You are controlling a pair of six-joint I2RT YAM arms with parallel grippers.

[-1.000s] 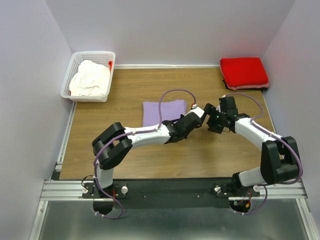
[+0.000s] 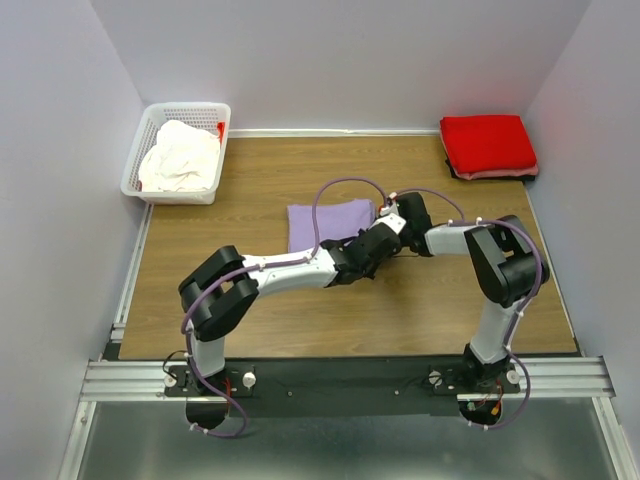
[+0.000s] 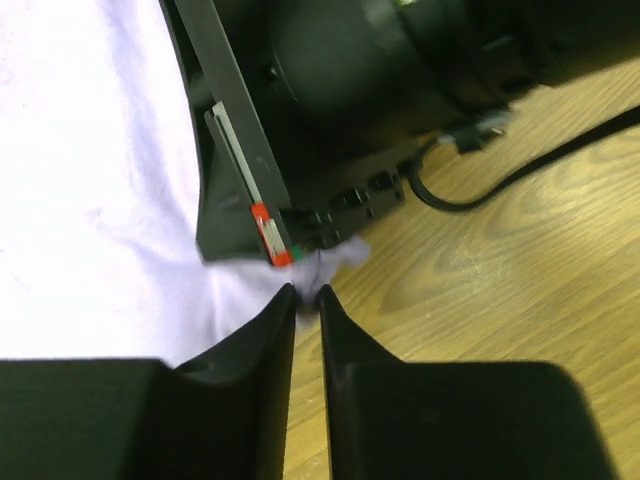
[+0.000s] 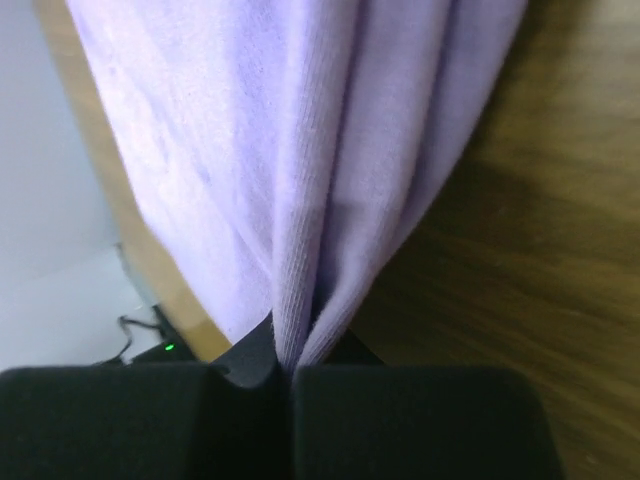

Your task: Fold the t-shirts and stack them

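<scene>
The lavender t-shirt [image 2: 332, 222] lies as a flat folded block near the table's middle, its right side partly covered by both arms. In the right wrist view, gathered folds of the lavender cloth [image 4: 310, 180] run down into my right gripper, which is shut on them. My left gripper shows a narrow gap between its fingertips, with a bit of the shirt's corner [image 3: 345, 255] just beyond them. Whether cloth lies inside that gap is hard to tell. The right gripper's dark body crosses close in front of the left fingertips.
A white basket [image 2: 218, 185] holding crumpled white cloth [image 2: 180, 158] stands at the back left. Folded red cloth [image 2: 488, 143] lies on a pink and a black layer at the back right. Bare wood [image 2: 300, 325] lies in front of the shirt.
My right arm has swung left, bringing its gripper to the shirt's right side beside the left gripper, and it now grips the cloth. The left arm has barely moved.
</scene>
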